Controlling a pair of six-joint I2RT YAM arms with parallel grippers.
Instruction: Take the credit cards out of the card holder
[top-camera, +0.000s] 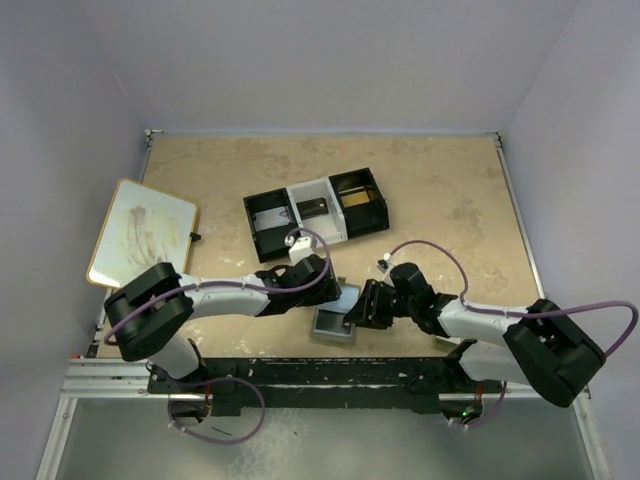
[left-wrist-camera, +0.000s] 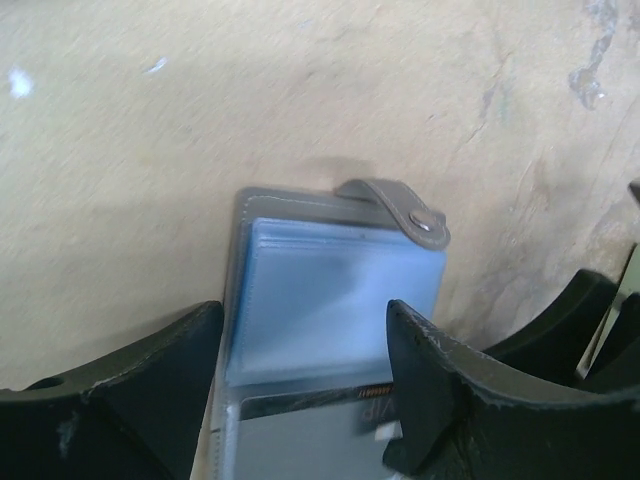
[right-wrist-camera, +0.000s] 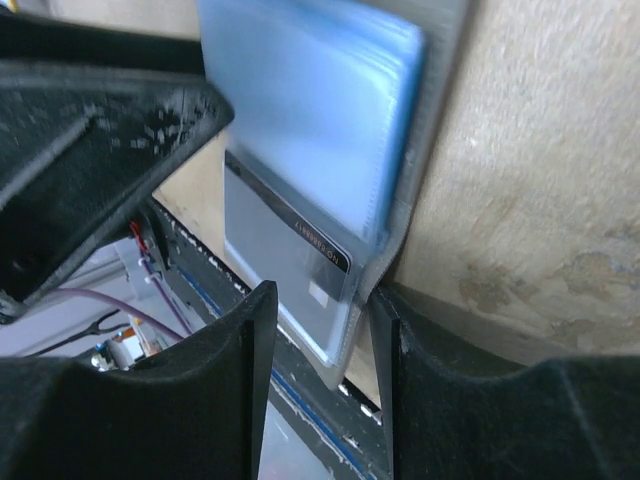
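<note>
The card holder (top-camera: 334, 326) lies near the table's front edge, between both arms. It is grey, with a snap strap (left-wrist-camera: 402, 208) at its far end, a light-blue panel (left-wrist-camera: 320, 290) and a grey panel (right-wrist-camera: 285, 245) crossed by a dark, printed stripe. Whether these panels are cards or pockets, I cannot tell. My left gripper is open over the blue part, one finger beside the holder's left edge. Also open, my right gripper has its fingers apart at the holder's edge, part of which shows between them. Neither has a visible hold.
Behind the arms stands a black-and-white box (top-camera: 318, 215) with three compartments, some holding items. A whiteboard (top-camera: 142, 235) leans at the left. Free table shows at the back right, while the right arm (top-camera: 480, 322) partly covers a pale object.
</note>
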